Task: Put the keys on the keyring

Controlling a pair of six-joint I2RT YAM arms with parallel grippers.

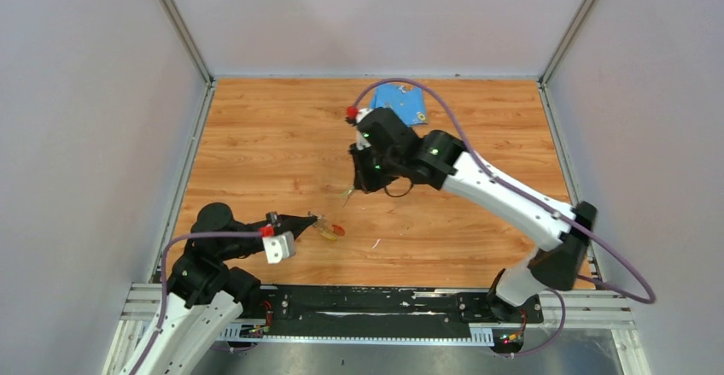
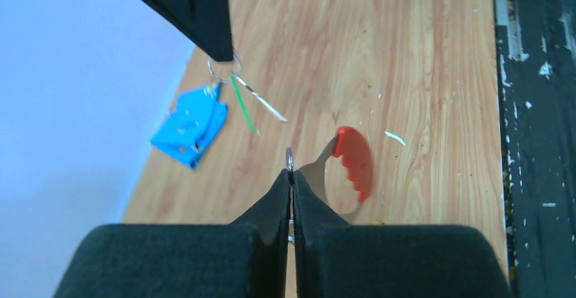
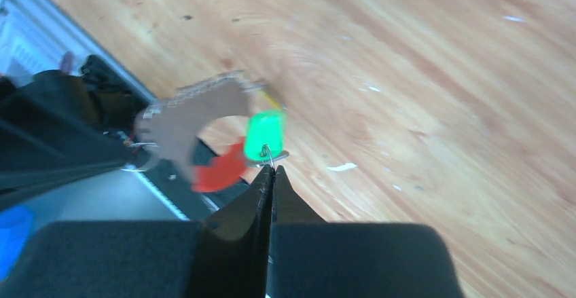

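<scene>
In the left wrist view a thin wire ring (image 2: 212, 72) hangs at the tip of my right gripper (image 1: 352, 189), with a green piece (image 2: 242, 104) and a silver strip (image 2: 265, 101) hanging from it. That gripper is shut on the ring; the right wrist view shows the green piece (image 3: 265, 135) just beyond its fingertips. My left gripper (image 1: 317, 217) is shut on a grey curved piece (image 3: 183, 118) with a red end (image 2: 356, 162). Something yellow (image 1: 329, 237) hangs near it, mostly hidden in the left wrist view. The two grippers are apart. Blur hides finer detail.
A folded blue cloth (image 1: 401, 102) lies at the back of the wooden table (image 1: 256, 136). A small white scrap (image 1: 376, 243) lies in front of the right gripper. The table's right and back left are clear; a black rail (image 1: 367, 300) runs along the front.
</scene>
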